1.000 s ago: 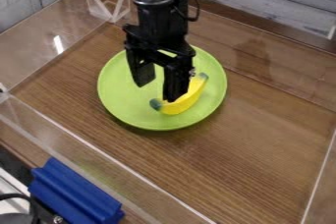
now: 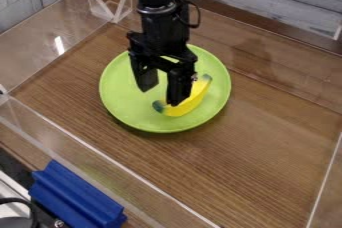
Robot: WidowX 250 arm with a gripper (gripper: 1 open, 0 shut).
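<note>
A black robot arm reaches down from the top of the camera view to a green plate [image 2: 131,110] in the middle of the wooden table. My gripper [image 2: 162,82] hangs over the plate with its dark fingers spread open. A yellow object with blue-grey ends [image 2: 187,99] lies on the right part of the plate, beside and partly behind the right finger; nothing shows held in the gripper.
A long blue block [image 2: 78,198] sits at the lower left corner, near a clear wall along the left side. The table to the right and front of the plate is bare.
The arm and gripper have shifted slightly downward in the view. The plate and yellow object look about the same.
</note>
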